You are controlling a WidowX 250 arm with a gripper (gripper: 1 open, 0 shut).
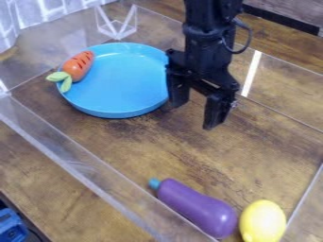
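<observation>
My black gripper (198, 99) hangs open in the upper middle of the camera view, just at the right rim of a blue plate (116, 80), with nothing between its fingers. An orange toy carrot (77, 67) with pale green leaves lies at the plate's left side. A purple eggplant (195, 207) lies at the bottom middle, beside a yellow lemon-like toy (263, 221) at the bottom right.
A clear wall edge (83, 174) runs along the left of the wooden surface. A small clear plastic piece (115, 28) stands behind the plate. The middle and right of the wood are otherwise clear.
</observation>
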